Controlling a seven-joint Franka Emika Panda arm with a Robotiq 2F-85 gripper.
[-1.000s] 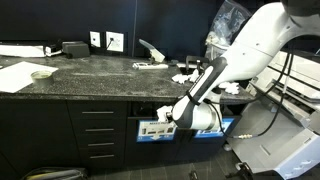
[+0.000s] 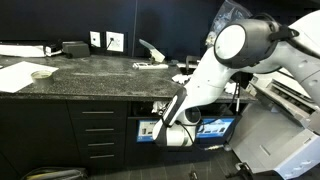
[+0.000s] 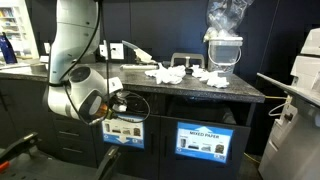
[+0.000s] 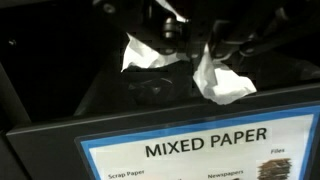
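In the wrist view my gripper is shut on crumpled white paper point(image 4: 222, 82), which sticks out below the fingers. More white paper point(image 4: 145, 54) shows to the left of it. The paper is over the dark opening of a bin point(image 4: 140, 92), behind a front panel with a blue-edged "MIXED PAPER" label point(image 4: 207, 150). Exterior view 2 has the white forearm point(image 3: 78, 98) bent low in front of the counter, with the fingers close to the bin opening above the left label point(image 3: 124, 131). How deep the paper reaches is unclear.
Several crumpled white papers point(image 3: 168, 75) lie on the dark counter point(image 3: 215, 87) above the bins. A second label point(image 3: 203, 141) marks the right-hand bin. The counter edge overhangs the openings. A roll of tape lies at the counter's left.
In exterior view 1 the arm's white wrist section has moved down and left, and the upper arm has swung lower.
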